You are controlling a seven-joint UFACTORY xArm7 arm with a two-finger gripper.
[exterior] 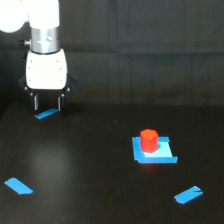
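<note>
A small red object [149,140], roughly cylindrical, stands on a pale patch [162,154] edged with blue, right of the middle of the dark table. At the far left, well away from it, my gripper [47,102] points down from the white arm [46,70]. Its two fingers are spread apart, and nothing shows between them.
Blue tape strips lie on the table [95,170]: one strip [47,114] below the gripper, another [18,186] at the front left, a third [188,195] at the front right. Dark curtain-like backing [140,50] closes off the rear. Between the arm and the red object the surface is clear.
</note>
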